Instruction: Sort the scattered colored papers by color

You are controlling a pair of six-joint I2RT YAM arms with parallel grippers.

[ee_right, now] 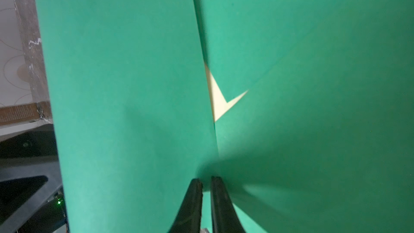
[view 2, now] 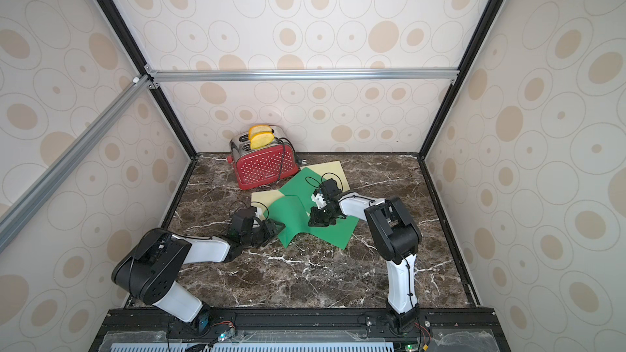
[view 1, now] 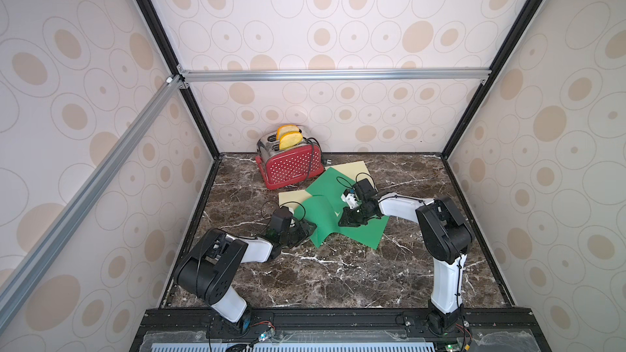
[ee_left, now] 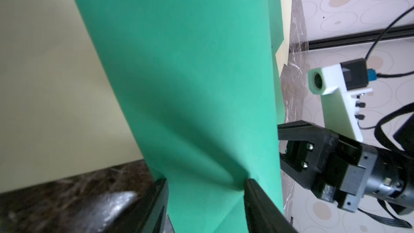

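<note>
A raised, bowed green sheet [view 1: 316, 213] spans the gap between my two grippers. More green sheets [view 1: 370, 231] lie flat under and to the right of it. Cream sheets [view 1: 294, 197] peek out below the green ones at the left and at the back. My left gripper is at the bowed sheet's left end, its fingers apart, with green paper showing between them. Close together, the fingertips of my right gripper pinch the edge of the same sheet [ee_right: 125, 82]. A sliver of cream [ee_right: 220, 103] shows beside that edge.
A red toaster [view 1: 293, 163] with yellow slices stands behind the papers on the left, its dark cord [view 1: 317, 146] hanging at its right side. Marble tabletop [view 1: 313, 277] lies bare in front, and free room [view 1: 417, 176] extends at the back right.
</note>
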